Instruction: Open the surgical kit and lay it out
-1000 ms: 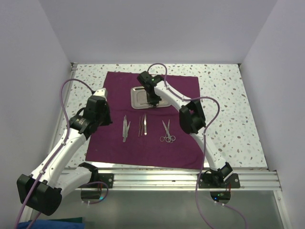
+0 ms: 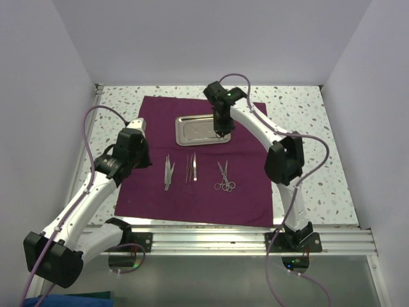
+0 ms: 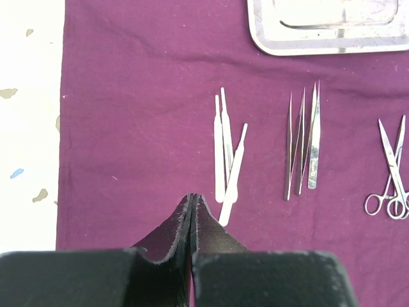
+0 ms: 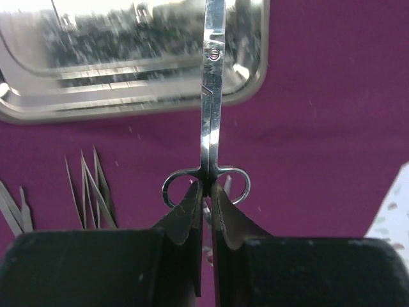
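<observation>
My right gripper is shut on metal scissors (image 4: 213, 96) by the handle end, held over the right part of the steel tray (image 2: 192, 131) and the cloth beside it. My left gripper is shut, nothing between its fingers, over the cloth's left side. Below it in view lie several white-looking scalpel handles (image 3: 227, 182), then several tweezers (image 3: 313, 141), and more scissors (image 3: 393, 173) farther right, all on the purple cloth (image 3: 128, 128).
The speckled table (image 2: 307, 179) is bare around the cloth. The cloth's front strip below the instruments is otherwise clear, as is its left side. Walls border the table at left, right and back.
My right gripper has moved right from the middle of the tray toward its right end, carrying the scissors. The left arm stays still.
</observation>
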